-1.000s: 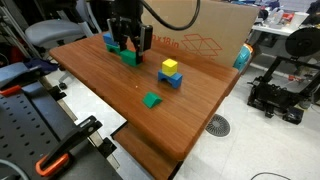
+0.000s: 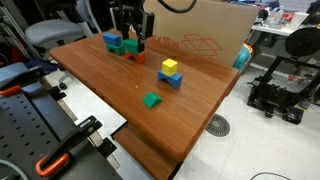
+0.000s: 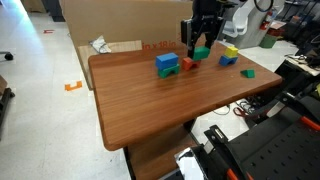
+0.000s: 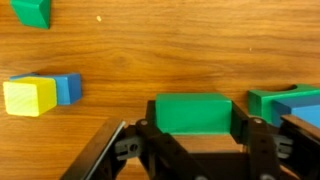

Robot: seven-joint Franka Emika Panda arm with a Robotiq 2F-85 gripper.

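My gripper is shut on a green block (image 4: 193,113), one finger at each end of it. In exterior view 2, this green block (image 3: 202,53) hangs above the table close to a red block (image 3: 188,64). Exterior view 1 shows the red block (image 2: 137,57) just below the held one. To one side, a blue block (image 3: 167,61) rests on a green piece (image 3: 168,72). How far the held block is from the red one I cannot tell.
On the wooden table, a yellow block (image 2: 169,67) sits on a blue piece (image 2: 170,79). Nearer the front lies a green wedge (image 2: 151,100). A wide stretch of table (image 3: 125,105) is bare. Cardboard (image 2: 205,35) stands along the back edge.
The gripper has moved up and back in exterior view 1, carrying the green block. The red block, hidden behind it a second ago, now shows below. The other blocks have stayed put.
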